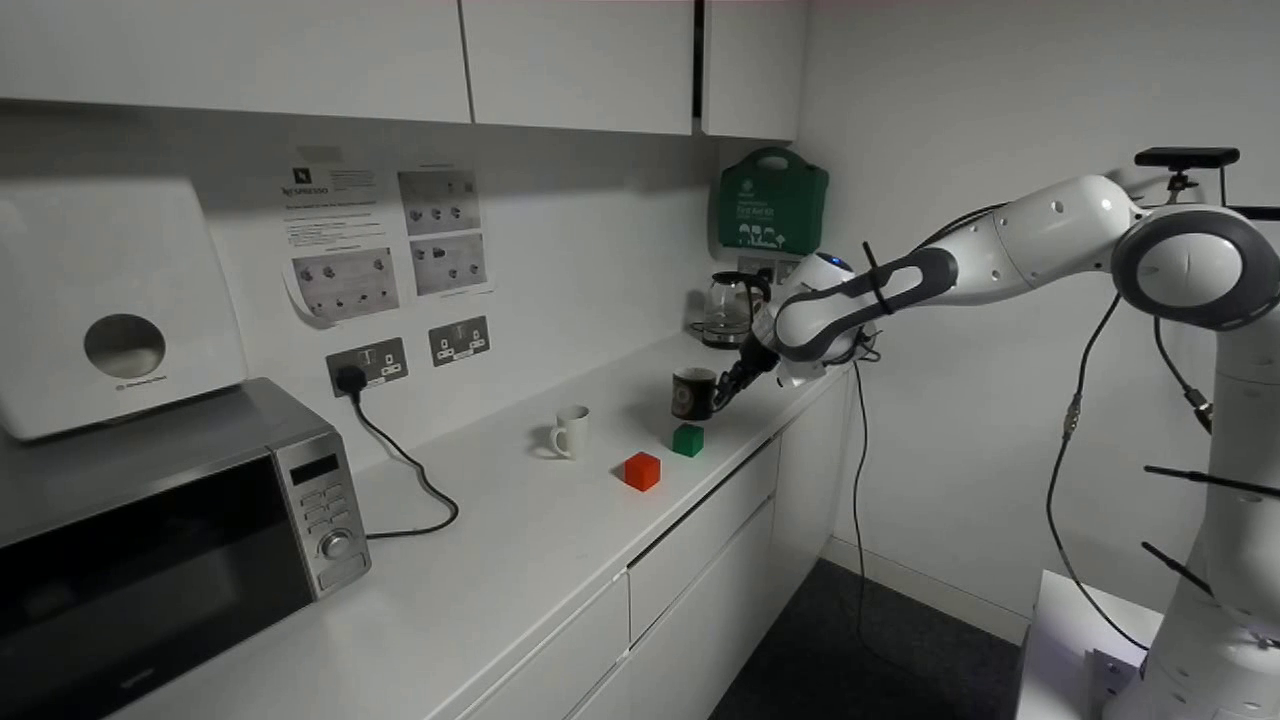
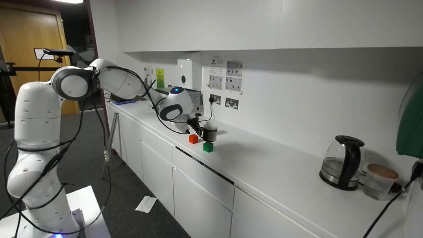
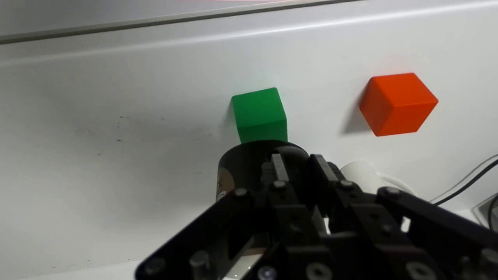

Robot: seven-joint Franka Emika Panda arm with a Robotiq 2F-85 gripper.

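Observation:
A dark mug (image 1: 693,395) with a round emblem on its side is in my gripper (image 1: 723,389), whose fingers are shut on it. The mug seems to hang just above the green block (image 1: 687,440). In the wrist view, the mug (image 3: 240,168) covers the lower end of the green block (image 3: 259,112), and the fingers hide part of the mug. Whether mug and block touch, I cannot tell. An orange-red block (image 3: 397,105) lies to one side of the green one. A white mug (image 1: 572,432) stands farther back on the counter.
A microwave (image 1: 180,504) with a black power cable (image 1: 414,468) takes up one end of the counter. At the other end stand a glass kettle (image 2: 343,162) and a clear tub (image 2: 378,182). Between the blocks and the kettle, the counter (image 2: 269,170) is clear.

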